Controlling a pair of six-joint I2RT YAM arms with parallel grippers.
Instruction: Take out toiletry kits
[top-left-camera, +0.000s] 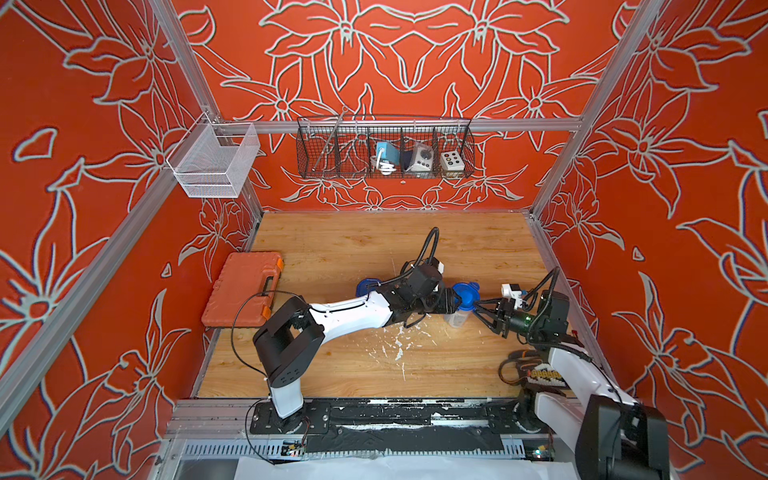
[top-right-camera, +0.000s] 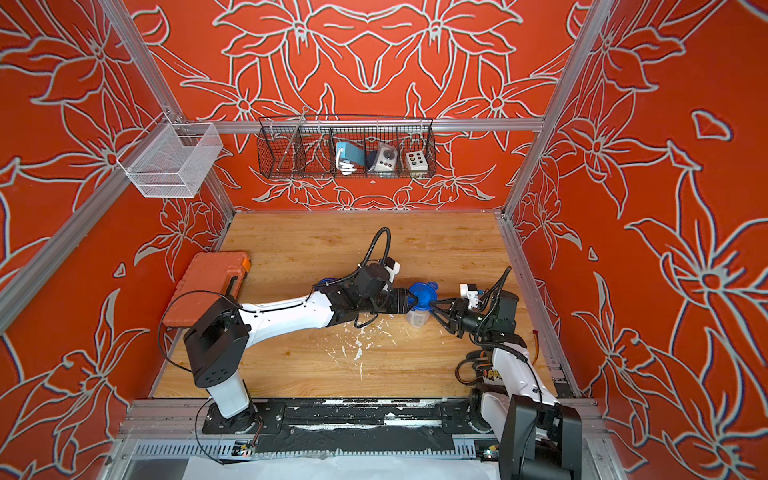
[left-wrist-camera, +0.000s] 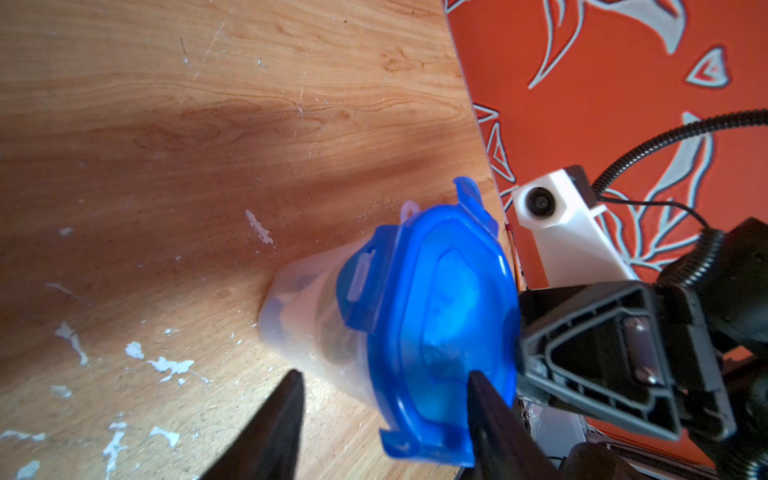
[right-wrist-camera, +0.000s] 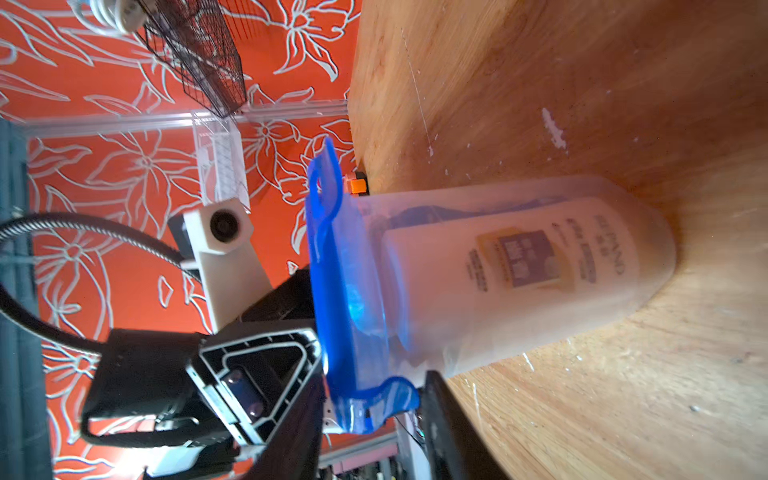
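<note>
A translucent container with a blue lid (top-left-camera: 464, 294) stands on the table between both grippers; a white bottle (right-wrist-camera: 512, 272) shows inside it, and the lid (left-wrist-camera: 444, 320) appears in place. My left gripper (top-left-camera: 452, 301) reaches the lid from the left, its fingertips at the lid's near end; whether it grips is unclear. My right gripper (top-left-camera: 478, 305) meets the lid from the right, fingertips around the lid's tab in the right wrist view, grip unclear. A second blue item (top-left-camera: 368, 285) lies partly hidden behind the left arm.
An orange case (top-left-camera: 240, 288) lies at the left, a tool with cables (top-left-camera: 536, 368) at the front right. A black wire basket (top-left-camera: 352, 152) with several items and a white basket (top-left-camera: 212, 160) hang on the walls. The back of the table is clear.
</note>
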